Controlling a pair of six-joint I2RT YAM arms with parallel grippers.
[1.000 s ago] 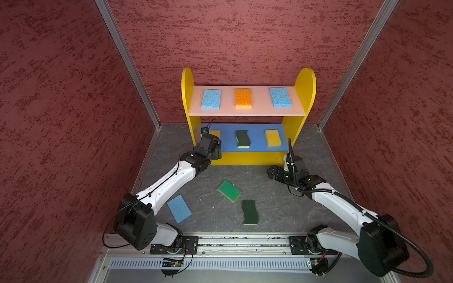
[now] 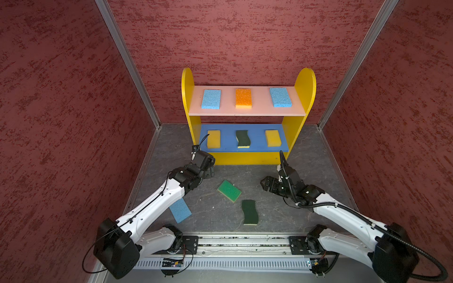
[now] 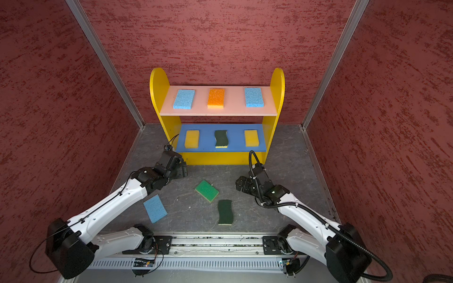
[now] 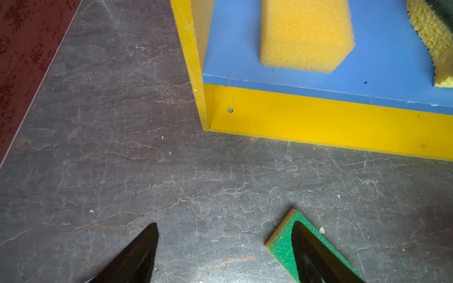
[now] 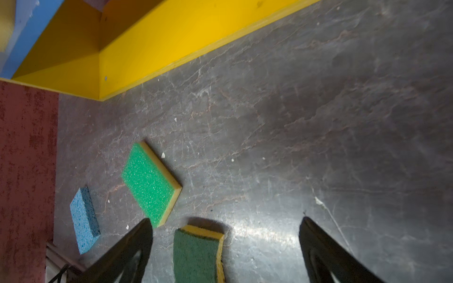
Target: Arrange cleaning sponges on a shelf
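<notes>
On the pink upper shelf (image 2: 221, 111) sit two light-blue sponges (image 2: 211, 99) and an orange sponge (image 2: 243, 98) between them. The blue lower shelf (image 2: 224, 146) holds two yellow sponges (image 4: 304, 33) and a dark green sponge (image 2: 243, 138). Below, on the floor, lie a green sponge (image 3: 206, 190), a dark green wavy sponge (image 3: 225, 212) and a blue sponge (image 3: 155, 208). My left gripper hovers before the shelf's lower left, fingers apart with nothing between them. My right gripper stands open above the floor at right, near the dark green wavy sponge.
Red walls (image 2: 56, 94) enclose the workspace at back and sides. Grey floor (image 3: 302, 169) is clear at the shelf's right and in front of its base. A metal rail (image 2: 240, 238) runs along the front edge.
Both arms have drawn back from the shelf toward the front, the left gripper uncovering the left yellow sponge on the lower shelf. The sponges look unmoved.
</notes>
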